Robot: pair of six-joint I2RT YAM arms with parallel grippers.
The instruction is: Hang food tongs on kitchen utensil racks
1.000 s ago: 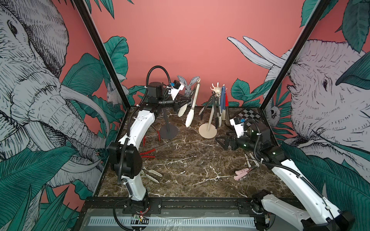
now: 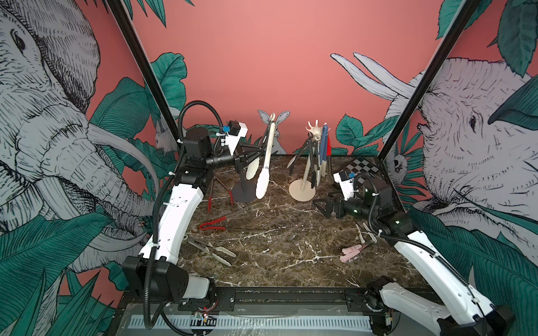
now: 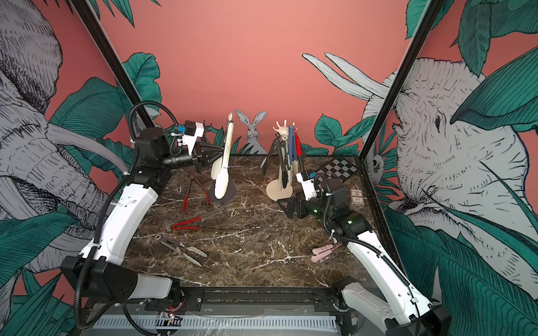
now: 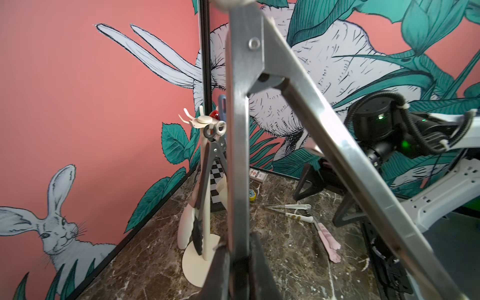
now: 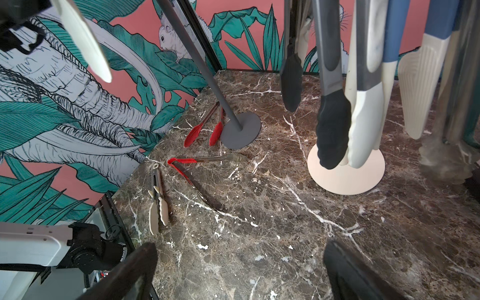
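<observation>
My left gripper [image 2: 260, 153] is shut on one metal arm of white-tipped tongs [image 2: 269, 143], which hang tips down in the air. The left wrist view shows the spread tongs [image 4: 239, 130] close up, their hinge end at the top. In the top left view they are beside the dark grey rack [image 2: 244, 191], whose upper part is hidden behind my left gripper. The beige rack [image 2: 302, 191] carries several hung tongs, among them blue-handled tongs [image 2: 323, 142]. My right gripper [image 2: 324, 208] stands open and empty, low in front of the beige rack.
Red tongs [image 2: 213, 224], metal tongs [image 2: 210, 249] and red-tipped tongs [image 5: 194, 134] lie on the left of the marble table. Pink-tipped tongs [image 2: 354, 250] lie at the right, near a checkered board [image 2: 361, 165]. The front middle is clear.
My left gripper has moved left, carrying the tongs from between the racks to beside the dark grey one. Its tongs' white tips now appear lower in view. The right arm has stayed still.
</observation>
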